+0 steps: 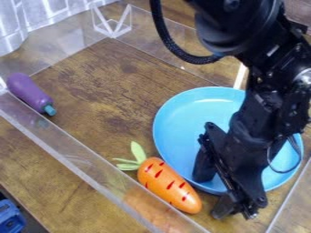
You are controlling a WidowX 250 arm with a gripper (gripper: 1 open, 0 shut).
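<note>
My black gripper (216, 183) is low over the right side of a blue plate (179, 127), its fingertips reaching down to the plate's lower part and near rim. The arm hides much of the plate, and I cannot tell whether the fingers are open or shut, or whether anything is between them. An orange toy carrot (168, 186) with pale green leaves lies just left of the plate, beside my fingers. A purple toy eggplant (27, 92) lies at the far left.
Clear plastic walls (85, 164) edge the wooden surface (97, 100). The wood left of the plate is clear except for the carrot and the eggplant. A blue object (7, 218) sits at the lower left, outside the wall.
</note>
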